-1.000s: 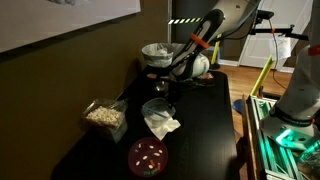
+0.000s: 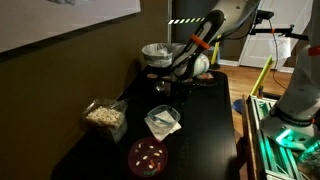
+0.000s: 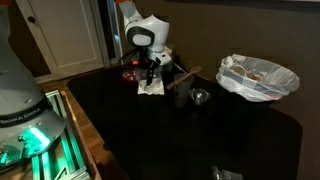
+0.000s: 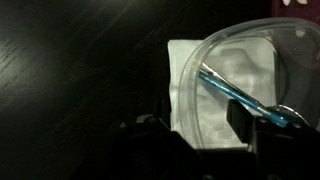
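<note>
A clear plastic container [image 4: 185, 95] stands over a white napkin [image 4: 180, 58] in the wrist view. Inside it lies a spoon with a blue handle [image 4: 232, 92]. My gripper is open, one finger outside the container's near wall and the other over its inside, so the rim passes between them. Exterior view 1 has the container [image 2: 160, 120] on the napkin [image 2: 173, 129], with my gripper [image 2: 179, 97] just behind it. From exterior view 2 the napkin [image 3: 150, 88] shows below the gripper [image 3: 152, 74]; the clear container is hard to make out there.
Close in front of the container is a dark red bowl [image 2: 147, 157] with small pieces in it. A tub of pale bits [image 2: 105, 117] stands to the left. Behind are a metal cup [image 3: 200, 96], a wooden spoon [image 3: 185, 76] and a white lined basket [image 3: 258, 80]. The dark table's right side is free.
The clear container has shifted toward the red bowl and now covers more of the napkin. My gripper has moved slightly the same way.
</note>
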